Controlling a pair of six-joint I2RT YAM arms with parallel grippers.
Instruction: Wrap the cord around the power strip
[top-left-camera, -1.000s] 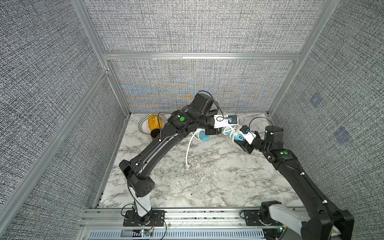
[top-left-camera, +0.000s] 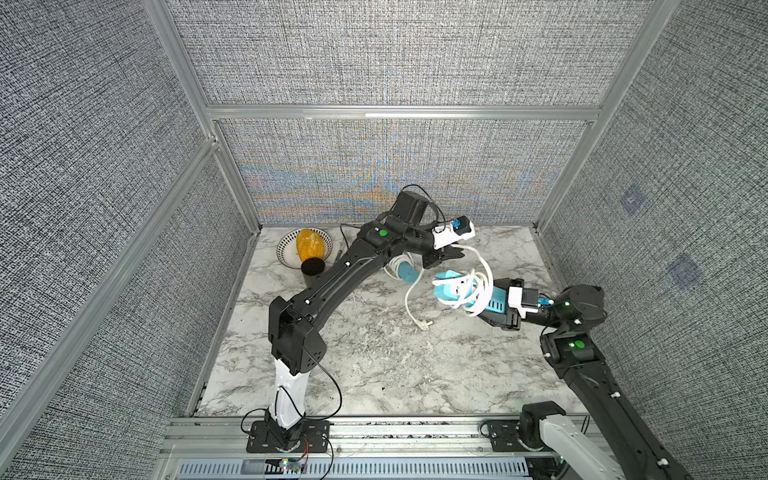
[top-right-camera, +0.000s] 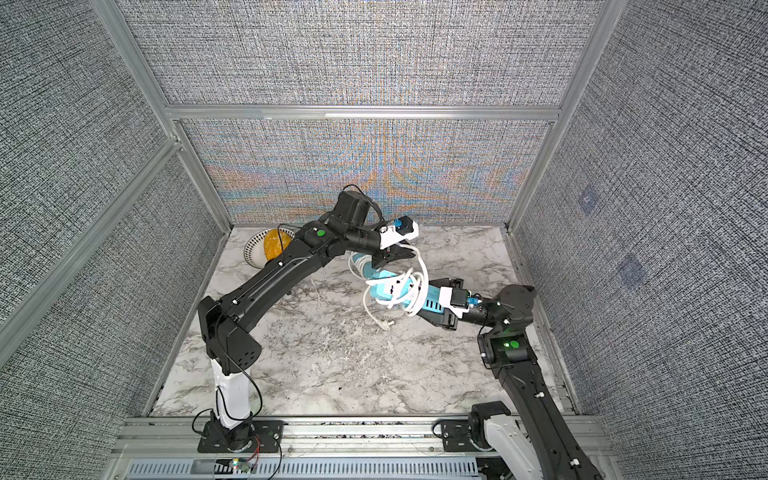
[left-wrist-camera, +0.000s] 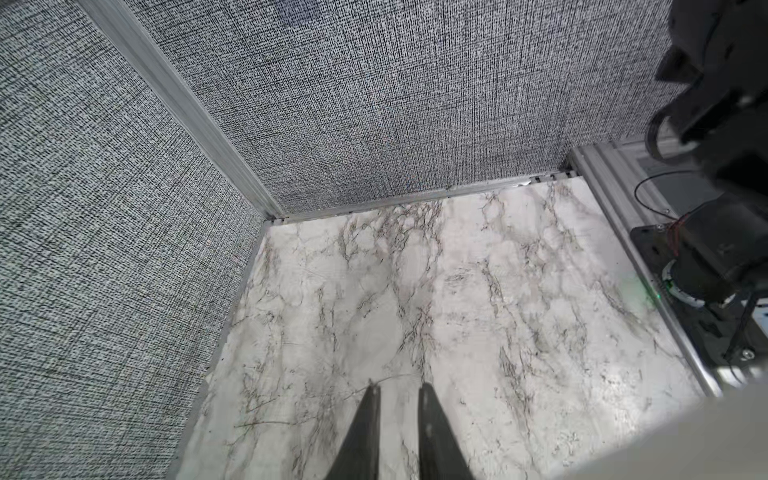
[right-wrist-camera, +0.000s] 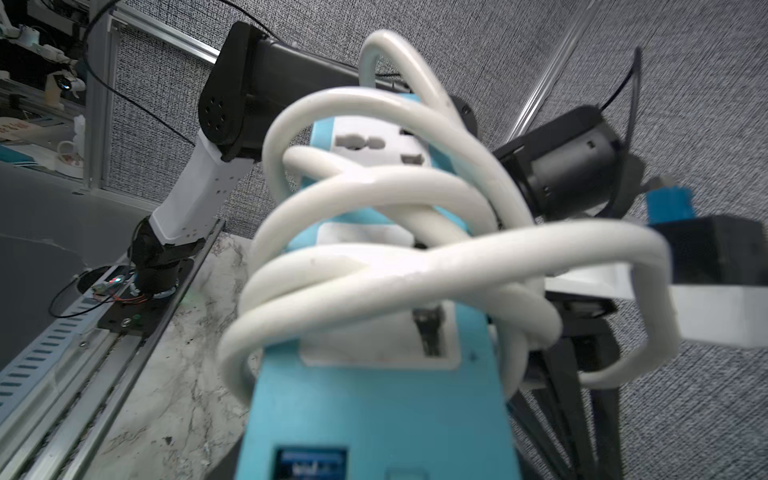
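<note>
My right gripper (top-left-camera: 497, 302) is shut on the light blue power strip (right-wrist-camera: 376, 408), held raised above the table. Several loose turns of white cord (right-wrist-camera: 360, 264) wrap around the strip's far half, over its sockets. One big loop reaches from the strip to my left gripper, which stands open behind it. A gap shows between the left fingertips, with nothing between them in the left wrist view. The cord passes near these fingers in the right wrist view; whether it lies between them is hidden. The cord's tail hangs toward the plug (top-left-camera: 424, 324).
A second blue strip (top-left-camera: 408, 273) with coiled white cord lies partly under the left arm. A patterned bowl (top-left-camera: 284, 254) with an orange item (top-left-camera: 309, 243) stands at the back left. The front of the table is clear.
The right gripper has carried the strip toward the front and turned it. Its cord loop to the left gripper is larger in view. The plug has shifted right; the left gripper has tilted.
</note>
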